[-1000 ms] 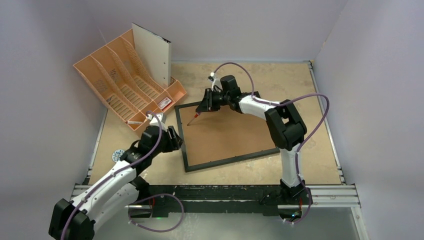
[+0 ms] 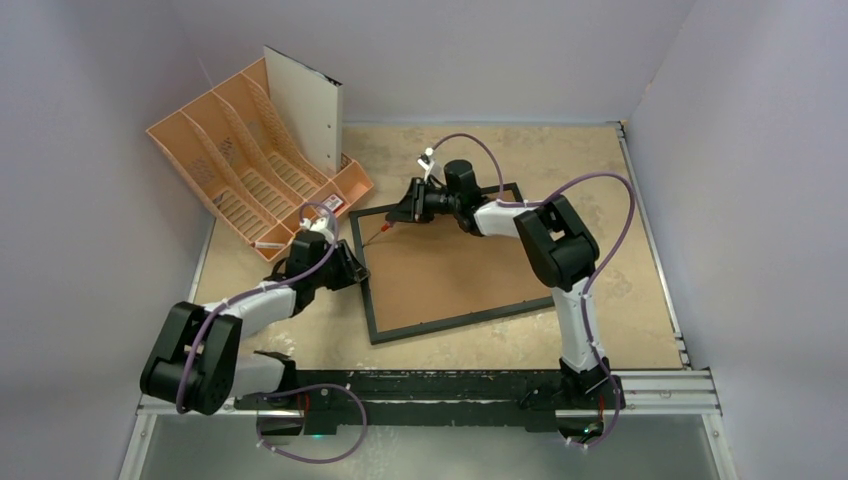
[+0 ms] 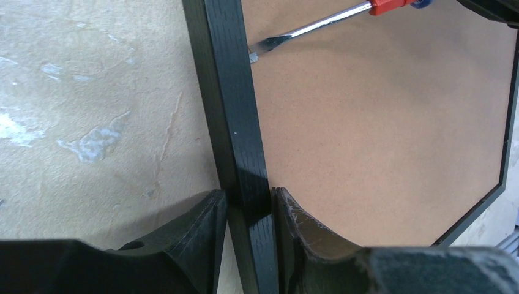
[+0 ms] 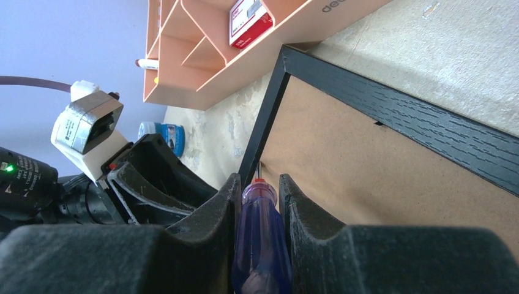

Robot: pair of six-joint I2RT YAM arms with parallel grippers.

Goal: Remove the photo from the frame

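Note:
A black picture frame (image 2: 447, 321) lies face down on the table, its brown backing board (image 2: 450, 275) uppermost. My left gripper is shut on the frame's left bar (image 3: 235, 110), one finger on each side of it. A screwdriver with a red and blue handle (image 4: 260, 245) is held in my right gripper, which is shut on it. In the left wrist view the screwdriver's flat blade (image 3: 269, 44) reaches the inner edge of that bar, at a small metal tab (image 3: 253, 57). Any photo is hidden beneath the board.
An orange organizer (image 2: 235, 150) holding a white binder (image 2: 305, 110) stands at the back left, close to the frame's corner. In the right wrist view a blue-capped jar (image 4: 173, 138) stands beside the left arm. Bare table lies to the frame's right.
My left gripper has moved up along the frame's left side and closed on the bar. The screwdriver tip has shifted left, from over the board to the bar's inner edge.

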